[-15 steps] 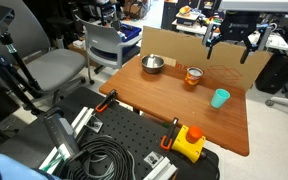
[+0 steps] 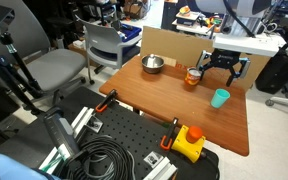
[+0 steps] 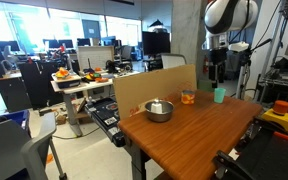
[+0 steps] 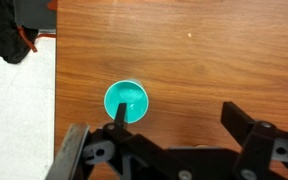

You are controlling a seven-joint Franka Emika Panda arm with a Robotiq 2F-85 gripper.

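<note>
A teal cup (image 2: 220,98) stands upright on the wooden table, near its right side. Just above and behind it in exterior view 1, my gripper (image 2: 218,74) hangs pointing down, its fingers wide apart with nothing between them. From the wrist, I look down into the open, seemingly empty cup (image 4: 126,102), which lies ahead of the left finger (image 4: 112,135) rather than midway between the two. An orange can-like container (image 2: 193,76) stands left of the gripper. Farther left is a metal bowl (image 2: 153,64); a pale object shows in this bowl (image 3: 158,112).
A cardboard panel (image 2: 174,45) walls off the table's back edge. Yellow and red items (image 2: 189,143) sit at the front right, beside the black robot base. The middle and front of the wooden table (image 2: 159,95) are otherwise bare.
My gripper has come down toward the table and shifted a little left in exterior view 1, staying open. The cup, orange container and bowl have not moved.
</note>
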